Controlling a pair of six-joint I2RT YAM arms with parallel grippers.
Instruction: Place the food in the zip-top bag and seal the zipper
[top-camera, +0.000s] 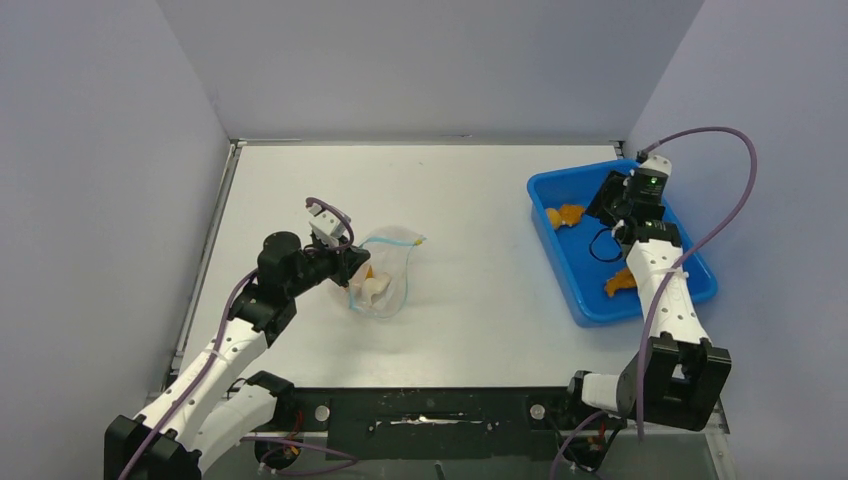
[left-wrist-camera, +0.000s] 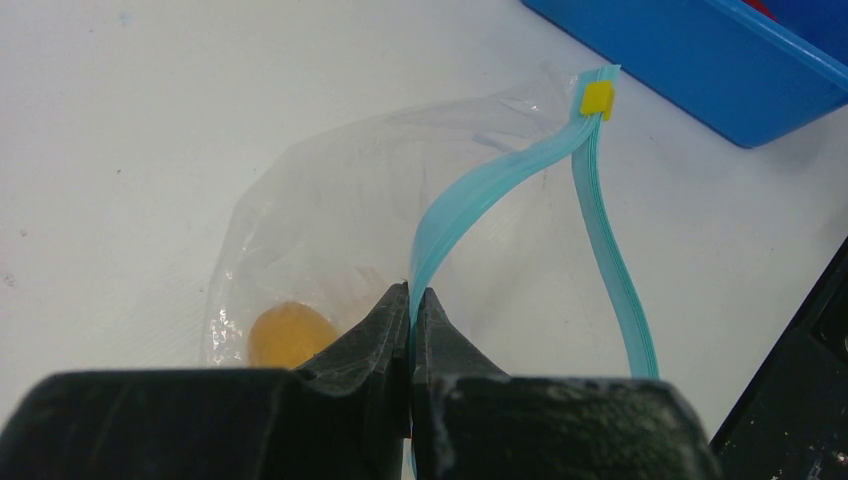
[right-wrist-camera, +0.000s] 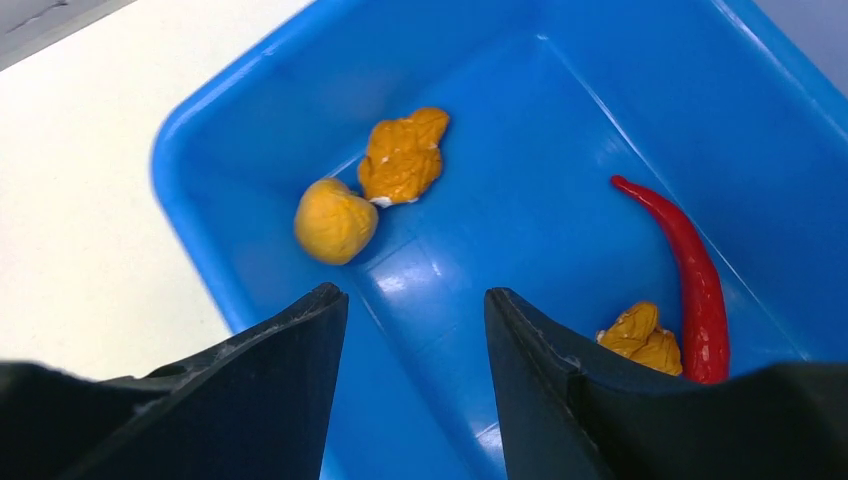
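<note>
A clear zip bag (top-camera: 383, 302) lies on the table's left half, its turquoise zipper (left-wrist-camera: 505, 185) spread apart and a yellow slider (left-wrist-camera: 597, 98) at the far end. My left gripper is shut on the zipper edge. Inside the bag, food shows, including a rounded orange-yellow piece (left-wrist-camera: 290, 335). Over the blue bin (right-wrist-camera: 200, 235) my right gripper stands open, nothing between its fingers. Below it in the bin lie a round yellow piece (right-wrist-camera: 335, 221), a brown fried piece (right-wrist-camera: 405, 155), another brown piece (right-wrist-camera: 641, 338) and a red chili (right-wrist-camera: 692, 278).
The blue bin's walls rise around the right gripper at the table's right side. Bare white table (top-camera: 470, 290) lies between bag and bin. Grey walls close off the back and sides.
</note>
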